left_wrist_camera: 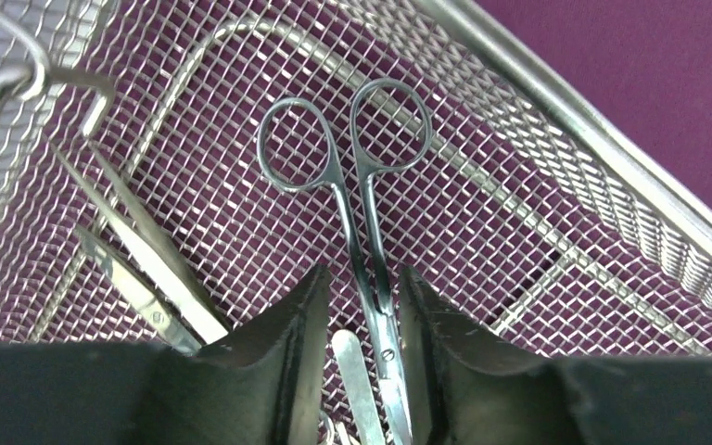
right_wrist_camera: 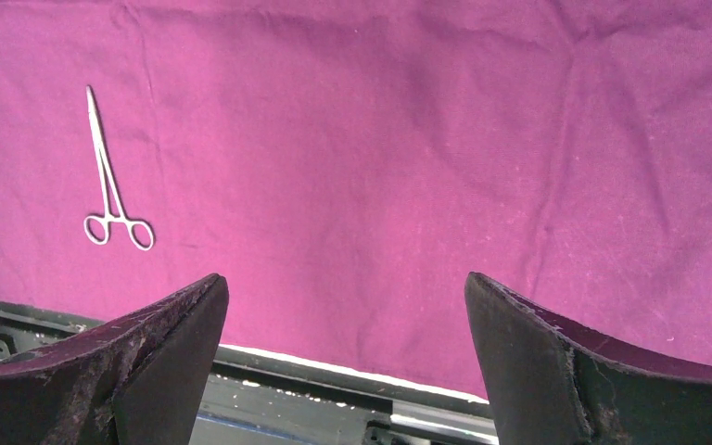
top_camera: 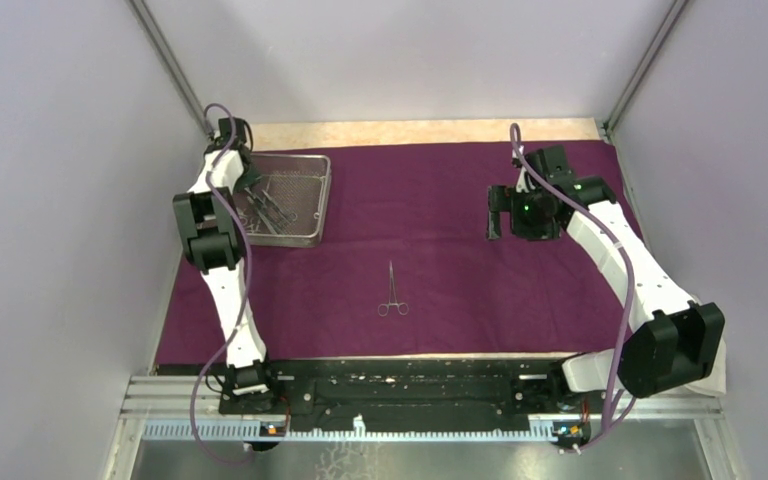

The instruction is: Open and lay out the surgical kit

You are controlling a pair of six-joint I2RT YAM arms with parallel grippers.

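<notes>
A metal mesh tray (top_camera: 300,239) holds several instruments at the back left. In the left wrist view, ring-handled scissors (left_wrist_camera: 369,213) lie on the mesh beside tweezers (left_wrist_camera: 167,260). My left gripper is over the scissors, part open, a fingertip either side of their shanks; whether it touches them I cannot tell. A hemostat (top_camera: 392,290) lies alone on the cloth at centre front, also seen in the right wrist view. My right gripper stands open above the cloth on the right, nothing between its fingers.
The purple cloth (top_camera: 440,200) covers the table and is mostly clear around the hemostat. Side walls and the back wall enclose the area. A strip of bare tabletop (top_camera: 410,130) runs along the back.
</notes>
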